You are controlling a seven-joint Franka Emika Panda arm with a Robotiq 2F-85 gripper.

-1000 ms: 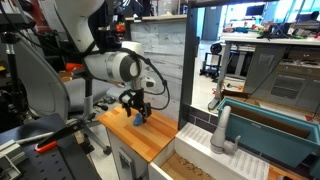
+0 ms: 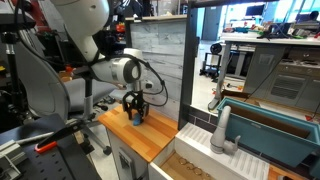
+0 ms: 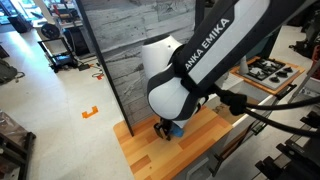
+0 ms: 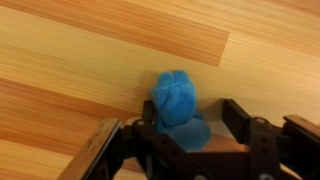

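Observation:
A small blue object, soft-looking and crumpled, lies on the wooden tabletop in the wrist view. My gripper is part open around it, pointing down. The blue object sits close to the left finger, while a clear gap separates it from the right finger. Whether it touches the left finger I cannot tell. In the second exterior view the blue object shows under the white arm, partly hidden by the black gripper.
Right of the wooden surface is an open, mostly empty drawer. A grey tap and a teal toolbox stand farther right. A grey plank wall rises behind the arm. Bare wood lies right of the gripper.
The arm has shifted slightly right and come lower over the blue object. The blue object stays at about the same place on the wood.

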